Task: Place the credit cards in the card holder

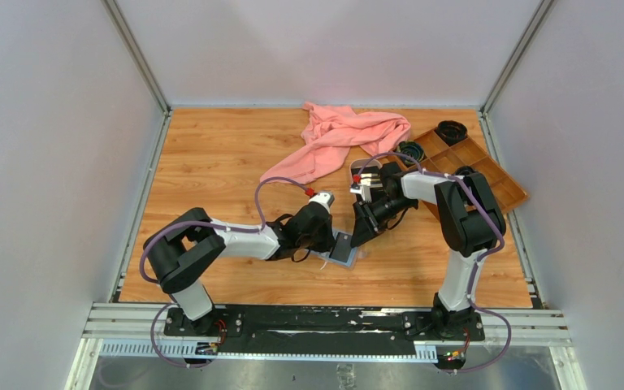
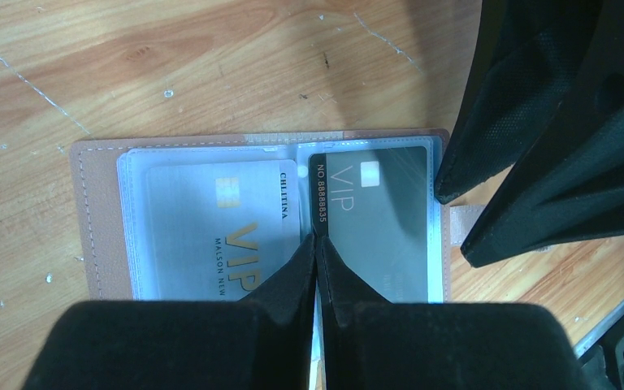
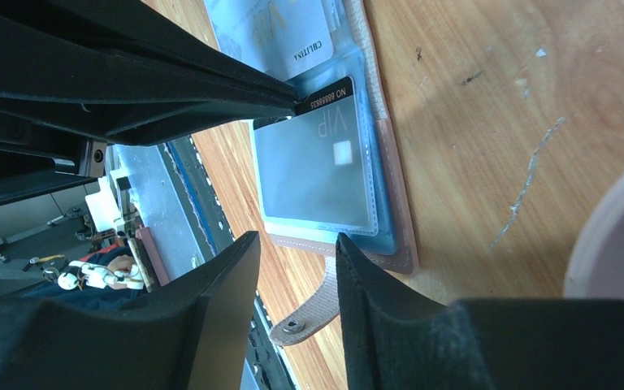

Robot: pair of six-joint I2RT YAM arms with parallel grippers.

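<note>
The open card holder point(image 2: 97, 227) lies flat on the table with clear pockets side by side. A pale VIP card point(image 2: 187, 219) lies in its left pocket. A dark grey VIP card point(image 2: 382, 219) is in the right pocket, its black numbered strip along the inner edge. My left gripper has its fingertips close together at that strip; whether they touch or pinch anything is unclear. At the holder's outer right edge, my right gripper stands open, nothing gripped. The holder's snap strap point(image 3: 317, 313) shows between its fingers.
Behind the grippers, a rounded tray point(image 1: 357, 165) stands partly hidden by the right arm. A pink cloth point(image 1: 337, 138) lies at the back, and a wooden compartment box point(image 1: 487, 175) sits at the right. Bare table lies left of the cloth.
</note>
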